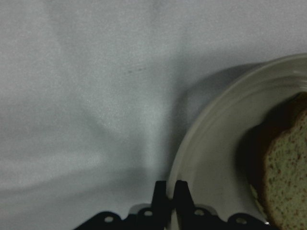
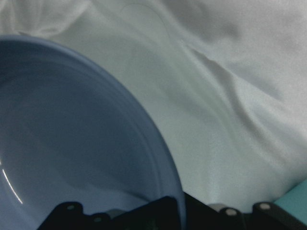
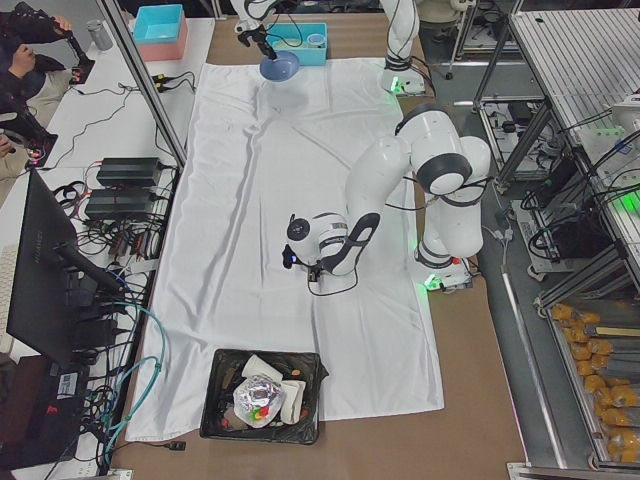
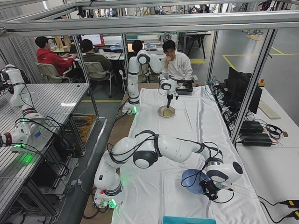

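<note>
A plate (image 4: 161, 112) with a slice of bread (image 1: 288, 177) stands on the white cloth; my left gripper is at its rim, the two fingers close together, with the rim appearing to run between them. A blue bowl (image 2: 76, 129) is at the other end of the cloth, beside a teal bin. My right gripper is at the bowl's rim, which rises between its dark fingers. In the camera left view the left arm hides the plate.
A black tray (image 3: 220, 400) with foil and white items sits at the near end of the cloth. The teal bin (image 3: 310, 55) stands at the far end. The middle of the cloth is mostly clear.
</note>
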